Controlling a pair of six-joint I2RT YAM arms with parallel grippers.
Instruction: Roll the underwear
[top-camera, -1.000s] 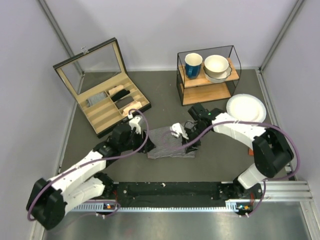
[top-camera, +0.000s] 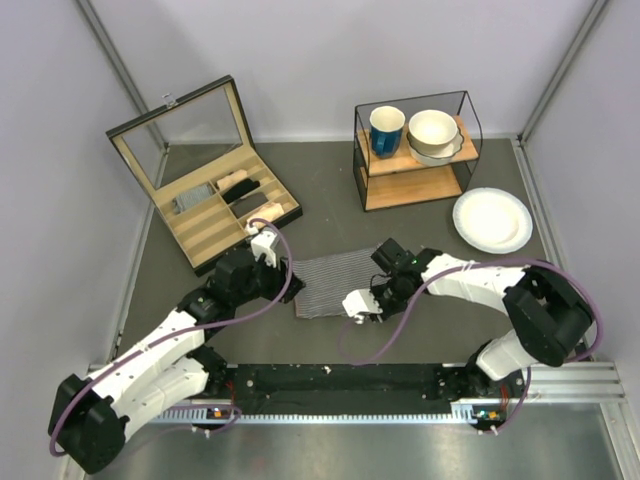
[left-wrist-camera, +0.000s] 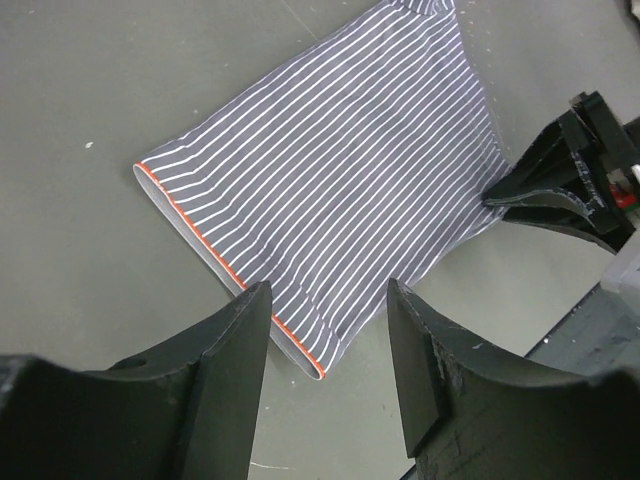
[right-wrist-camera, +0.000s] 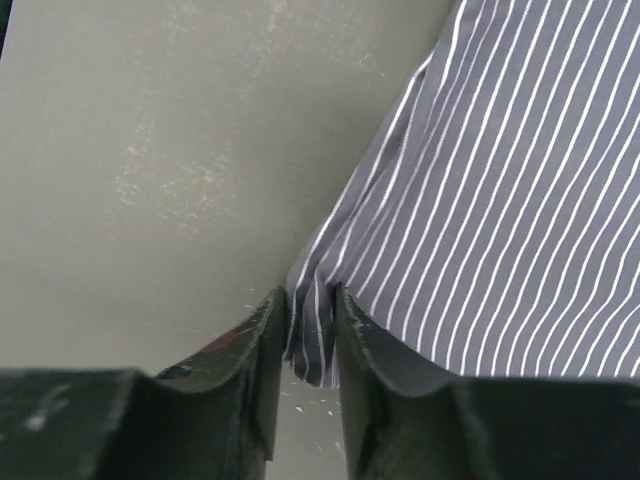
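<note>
The underwear (top-camera: 335, 277) lies flat on the grey table, dark with thin white stripes. In the left wrist view the underwear (left-wrist-camera: 330, 160) shows an orange-edged opening on its near left side. My left gripper stands open over that edge, no cloth visibly pinched. At the opposite end, my right gripper has a bunched corner of the underwear (right-wrist-camera: 480, 200) between its nearly closed fingers; whether they grip it firmly is not clear. Seen from the top, the right gripper (top-camera: 368, 311) is at the cloth's near right corner.
An open divided box (top-camera: 205, 232) with rolled cloths in it stands at the back left. Behind the underwear is a rack (top-camera: 410, 185) with a blue mug (top-camera: 386, 130) and bowls (top-camera: 433, 132). A white plate (top-camera: 492, 220) lies to the right. The table's front strip is clear.
My right arm has come down and toward the front, from over the cloth to its near right corner. The left arm has shifted slightly.
</note>
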